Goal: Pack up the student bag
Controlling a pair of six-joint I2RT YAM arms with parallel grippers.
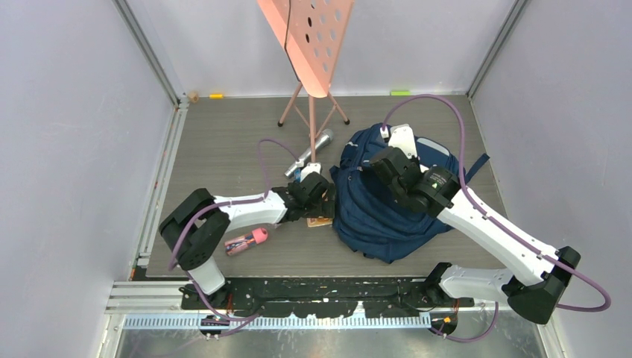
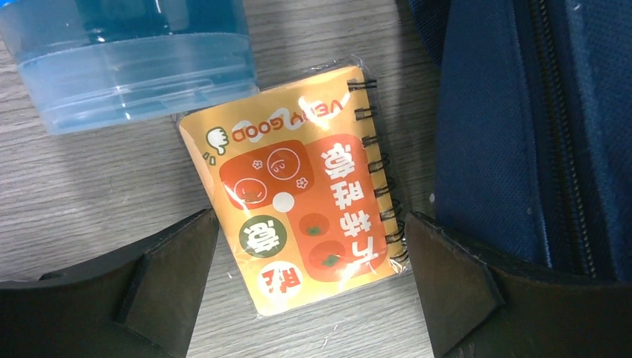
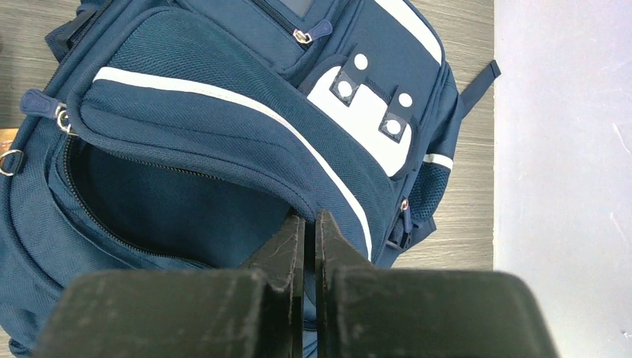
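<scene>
A small orange spiral notebook point(image 2: 298, 186) in clear wrap lies flat on the table, close to the left side of the bag. My left gripper is open above it, one finger near each side edge, the right one by the spiral binding. The navy backpack point(image 1: 380, 220) lies on the right with its main zip undone. In the right wrist view my right gripper is shut on the edge of the bag's flap point(image 3: 216, 134), holding it up beside the dark opening point(image 3: 171, 201).
A blue translucent box point(image 2: 141, 67) sits just beyond the notebook. A pink-capped pencil-patterned case point(image 1: 246, 242) lies to the left, and a silver cylinder point(image 1: 322, 139) lies by the pink stand's legs point(image 1: 292, 106). The table's far left has a small tan block and a yellow stick against the back wall.
</scene>
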